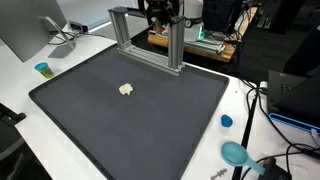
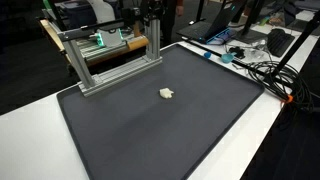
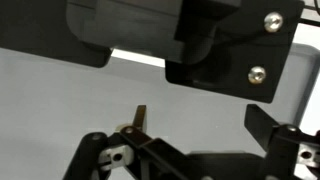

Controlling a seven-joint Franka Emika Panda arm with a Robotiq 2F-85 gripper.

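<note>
My gripper is open in the wrist view, its two black fingers wide apart and the space between their tips empty. Just beyond them are black plates (image 3: 222, 72), one with two bolts, and a dark block (image 3: 150, 25). Pale grey surface shows below these. Only dark, cluttered parts appear at the top of both exterior views, so the fingertips cannot be made out there. A small cream piece (image 1: 126, 89) lies alone on the dark mat (image 1: 110, 135), also visible as the cream piece (image 2: 166, 93) in exterior view 2.
A metal frame (image 2: 110, 76) stands at the mat's edge. A green-and-blue cup (image 1: 44, 70), a blue item (image 1: 226, 121) and a teal bowl-like item (image 1: 237, 156) lie off the mat. Cables (image 2: 275, 75) lie beyond it. Most of the mat is clear.
</note>
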